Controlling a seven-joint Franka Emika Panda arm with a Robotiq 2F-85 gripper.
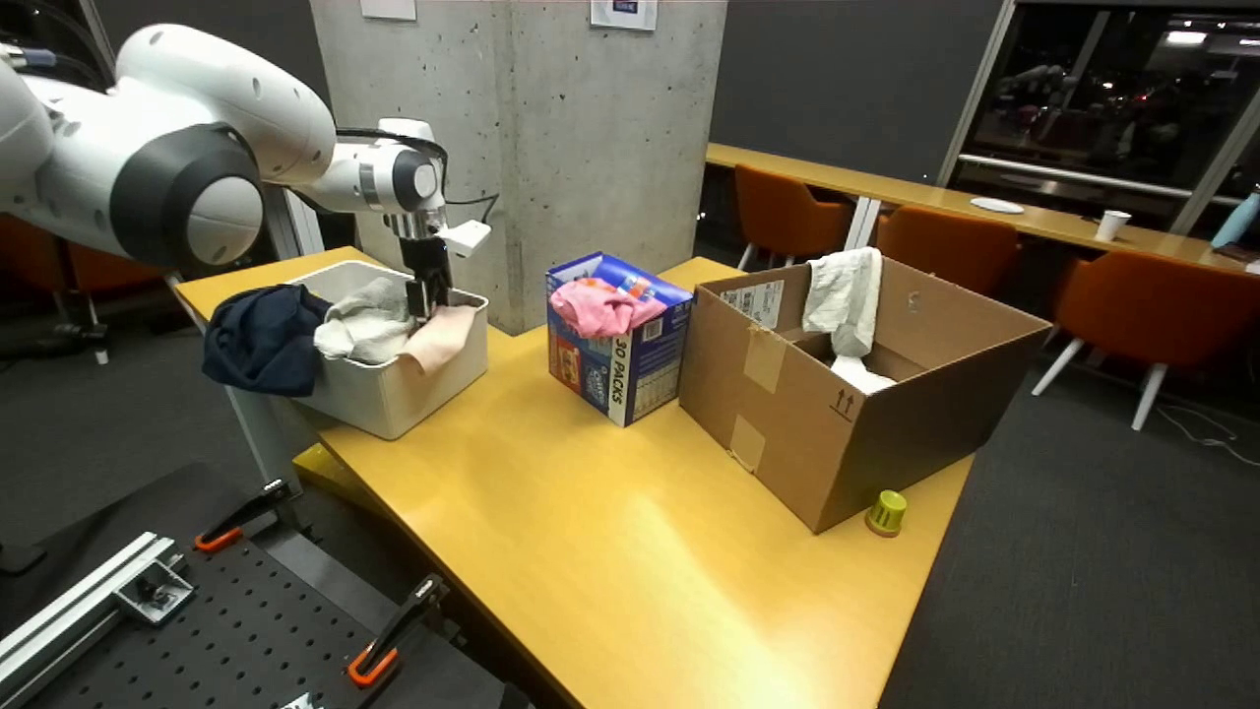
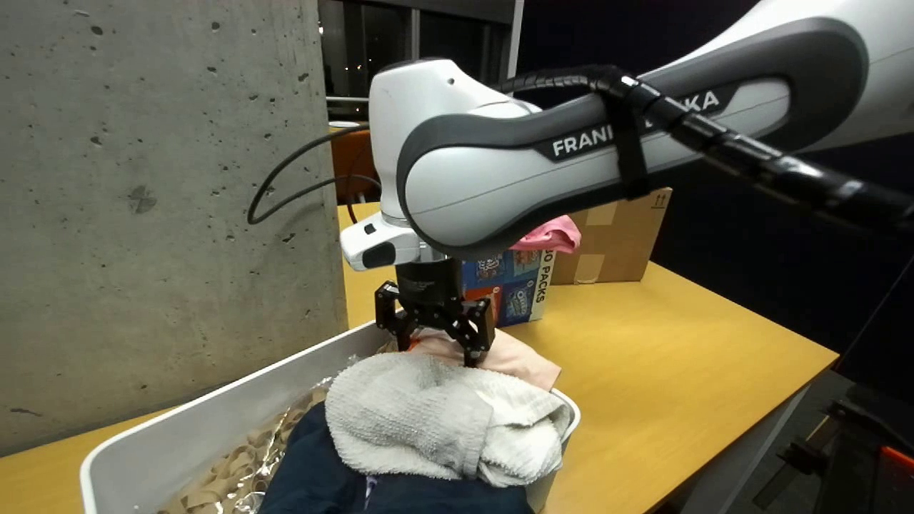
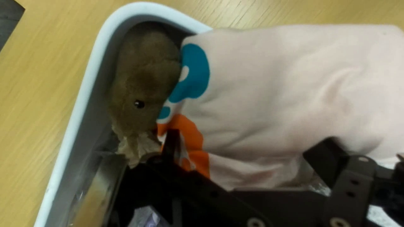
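Observation:
My gripper (image 2: 435,353) is open, low over the white bin (image 1: 380,406), its fingers apart on the pale pink cloth (image 3: 288,87). That cloth has teal and orange print at one end and drapes over the bin's rim. In the wrist view one finger (image 3: 172,145) reaches the orange print; the other finger (image 3: 325,157) stands at the plain part. Whether the fingertips press into the cloth, I cannot tell. Beside it in the bin lie a grey-white towel (image 2: 411,411) and a dark navy cloth (image 1: 266,337). A brown plush toy (image 3: 145,79) sits in the bin's corner.
A blue snack box (image 1: 626,354) with a pink cloth (image 1: 604,307) on top stands right of the bin. Farther right is an open cardboard box (image 1: 780,414) with white cloth (image 1: 845,295) over its edge. A green cup (image 1: 886,513) stands near it. The table's middle is clear.

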